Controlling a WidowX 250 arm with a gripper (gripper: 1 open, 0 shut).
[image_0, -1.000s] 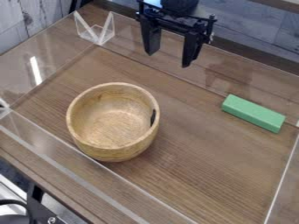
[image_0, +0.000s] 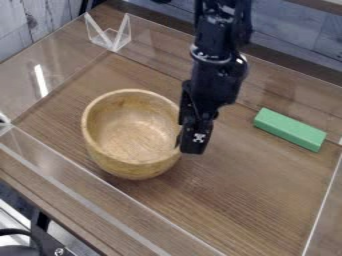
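Note:
My black gripper (image_0: 189, 125) reaches down from the top centre to just beside the right rim of a tan bowl (image_0: 107, 134) on the wooden table. Its fingers are apart, and I see nothing held between them. A green block (image_0: 290, 129) lies at the right, clear of the gripper.
The wooden table (image_0: 227, 200) is clear in front and at the lower right. A small clear plastic object (image_0: 110, 33) sits at the back left. A wall runs along the back, and dark cables lie at the lower left corner.
The gripper has come forward and down from the back of the table to the bowl's right side. The green block has not visibly moved, but the bowl has shifted slightly.

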